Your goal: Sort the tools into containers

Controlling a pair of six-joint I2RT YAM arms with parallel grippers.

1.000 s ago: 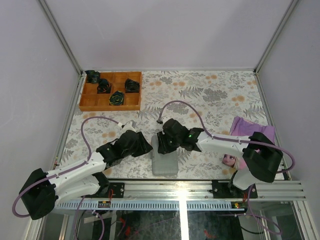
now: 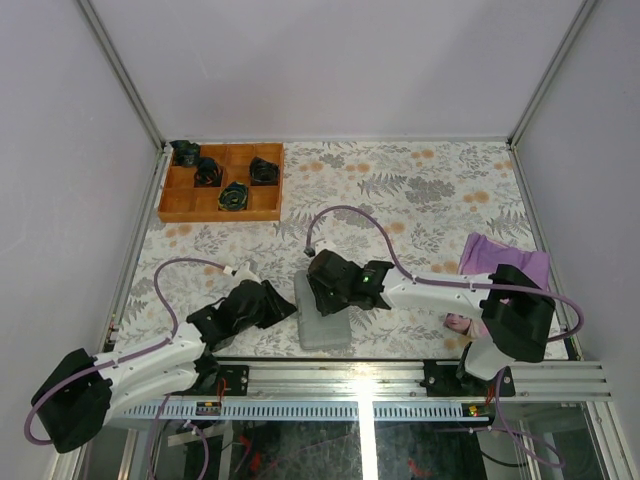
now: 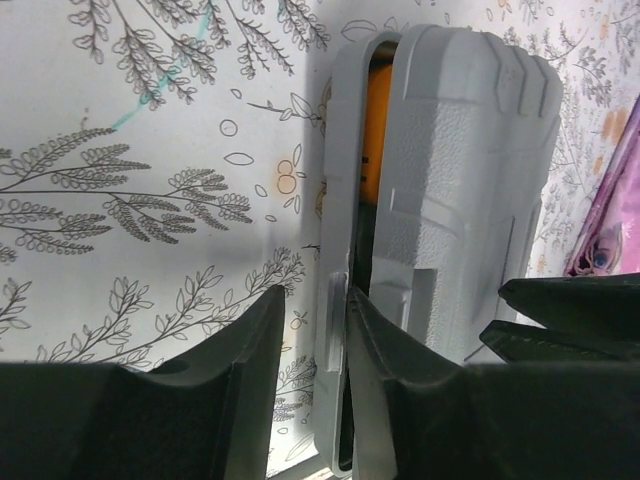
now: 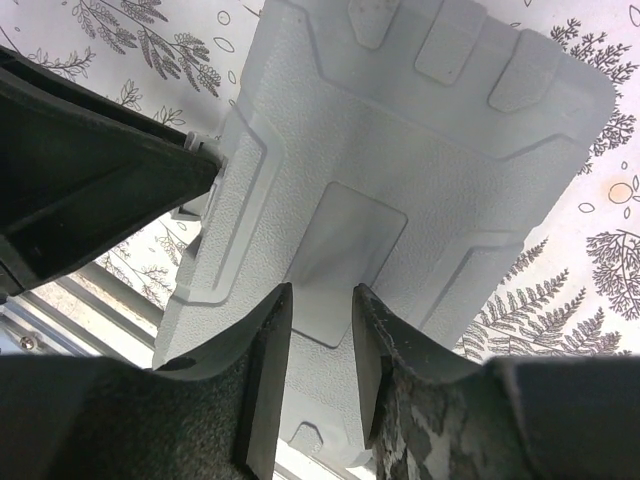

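A grey plastic tool case [image 2: 323, 330] lies at the front middle, slightly parted along its side, with orange and dark green showing inside [image 3: 376, 130]. My left gripper is at that side, fingers part open, one at the gap. My right gripper is over the lid [image 4: 400, 130], part open, its fingertips on or just above the recessed panel, nothing seen between them. An orange compartment box [image 2: 220, 214] with several dark bundled items stands at the back left.
A purple cloth item [image 2: 510, 255] lies at the right edge, behind the right arm. The back middle and right of the table are otherwise clear. Walls and metal rails border the table.
The case shifted slightly left from a second ago. My left gripper moved left and down in the top view. My right gripper moved slightly left and toward the front.
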